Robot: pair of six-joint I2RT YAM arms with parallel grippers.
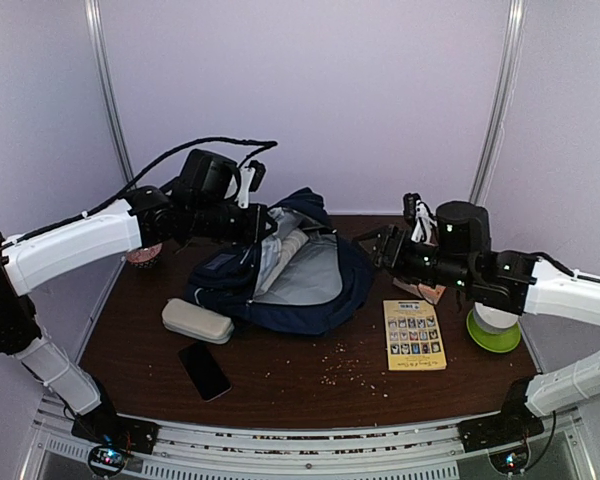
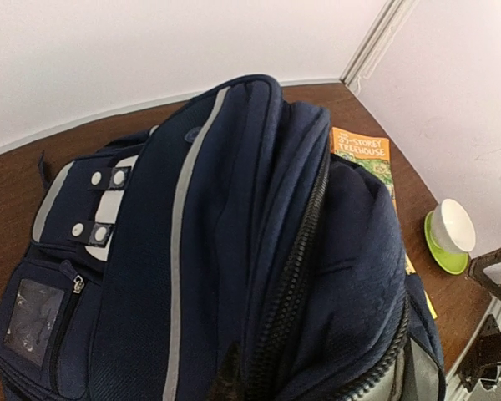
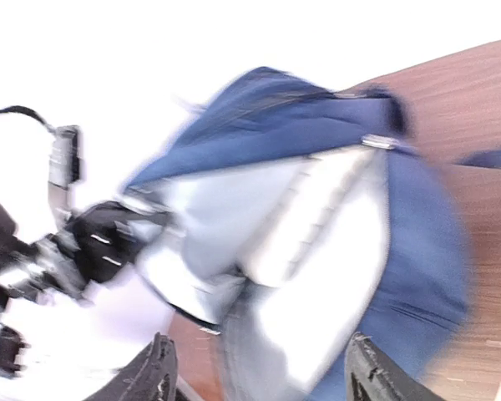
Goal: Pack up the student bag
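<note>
The navy student bag [image 1: 315,318] lies on the table with its grey-lined mouth facing front right. My left gripper [image 1: 264,226] is shut on the upper edge of the bag's opening, holding it up; the right wrist view shows that left gripper against the raised flap. Inside the bag sits a pale, long object [image 3: 305,217], blurred. My right gripper [image 1: 368,243] stands open just right of the mouth, its fingers [image 3: 363,368] apart with nothing between them. A beige case [image 1: 197,320], a black phone [image 1: 205,370] and a yellow book [image 1: 415,337] lie on the table.
An orange book [image 2: 363,149] lies behind the yellow one, partly under my right arm. At the right, a white bowl [image 2: 453,226] stands on a green plate [image 1: 495,340]. Crumbs [image 1: 345,375] are scattered on the otherwise clear front middle. A reddish round thing [image 1: 143,256] sits at the back left.
</note>
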